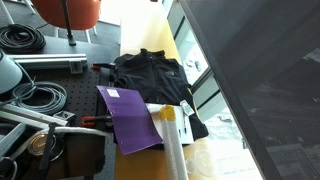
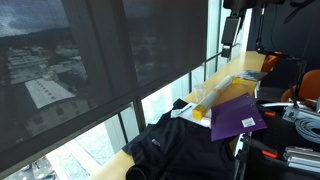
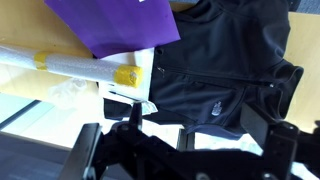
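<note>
In the wrist view my gripper is open, its dark fingers apart over the table with nothing gripped between them. Below it a black jacket (image 3: 215, 60) lies spread out, with a small white logo on it. A purple folder or sheet (image 3: 115, 22) overlaps the jacket's edge. Beside that lies a long white roll (image 3: 85, 68) with yellow bands, its yellow end near the jacket. From the second exterior view, the jacket (image 2: 180, 145) looks rumpled in front, and the purple sheet (image 2: 237, 117) lies to the right.
A clear crumpled plastic item (image 3: 68, 93) lies beside the roll. White papers (image 1: 187, 107) show at the jacket's edge. A large dark screen (image 2: 90, 70) and window run along one side of the table. Coiled cables (image 1: 40, 97) lie near the robot base.
</note>
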